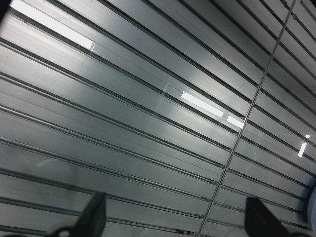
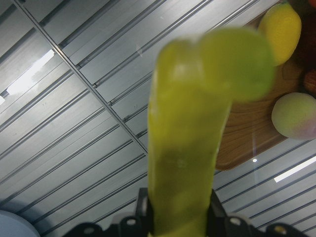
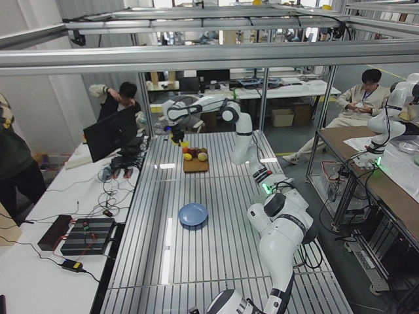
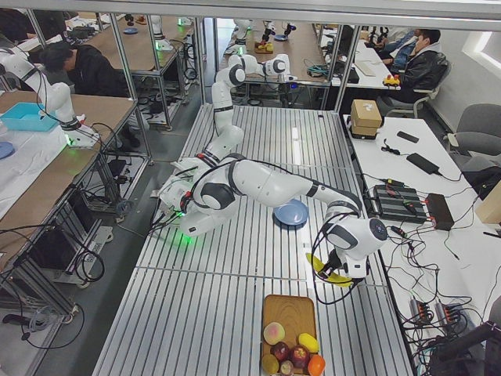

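Note:
A yellow, banana-like object (image 2: 180,138) fills the middle of the right wrist view, held in my right gripper, which is shut on it; it hangs near a wooden board (image 4: 290,309) of fruit: a lemon (image 2: 279,34), a peach (image 2: 294,116), apples and other pieces. A blue plate (image 3: 193,214) lies mid-table, its edge also in the left wrist view (image 1: 311,207). My left gripper is over bare slatted table, its fingertips blurred and wide apart at the bottom of its wrist view, nothing between them.
The slatted metal table (image 4: 196,313) is largely clear around the plate and board. Side desks hold cables, electronics and a monitor (image 3: 108,134). People sit or stand beyond the table.

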